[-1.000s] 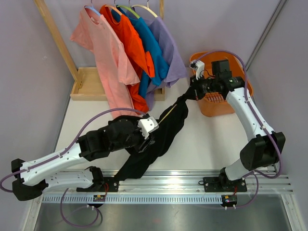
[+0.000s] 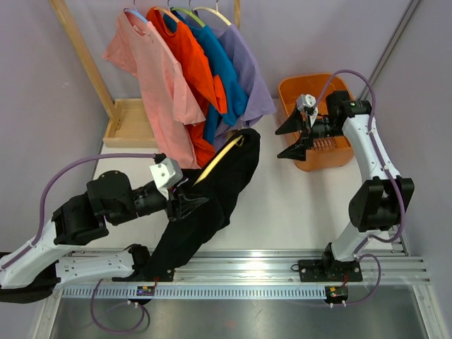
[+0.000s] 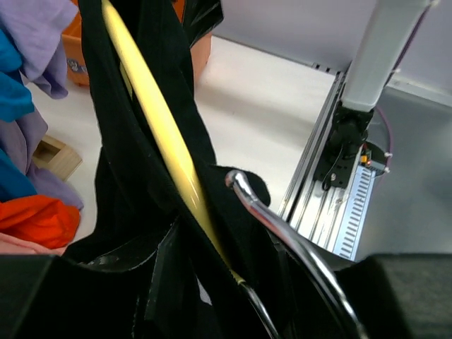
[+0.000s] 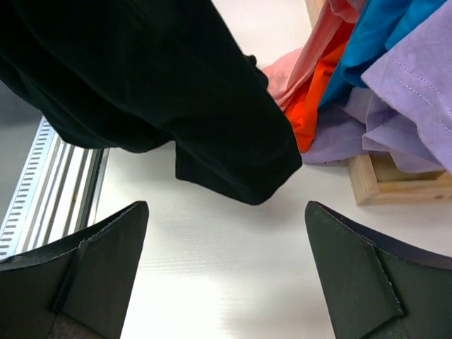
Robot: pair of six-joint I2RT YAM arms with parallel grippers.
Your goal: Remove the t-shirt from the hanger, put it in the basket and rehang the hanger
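Observation:
A black t-shirt (image 2: 222, 183) hangs over a yellow hanger (image 3: 155, 106) in my left gripper (image 2: 180, 201), whose fingers are shut on hanger and cloth at the hanger's lower end. In the left wrist view, the hanger's metal hook (image 3: 244, 189) rises from near the fingers. My right gripper (image 2: 293, 135) stands open, apart from the shirt, with nothing between its fingers; in the right wrist view a black flap (image 4: 233, 162) hangs beyond its fingertips.
Pink (image 2: 155, 92), orange, blue and purple shirts hang on a wooden rack (image 2: 127, 123) at the back. An orange basket (image 2: 325, 85) stands behind my right gripper. The white table (image 2: 275, 212) is clear at front centre.
My left gripper has drawn the shirt and hanger up and left. My right gripper has let go of the shirt's upper end and now stands open, apart from it.

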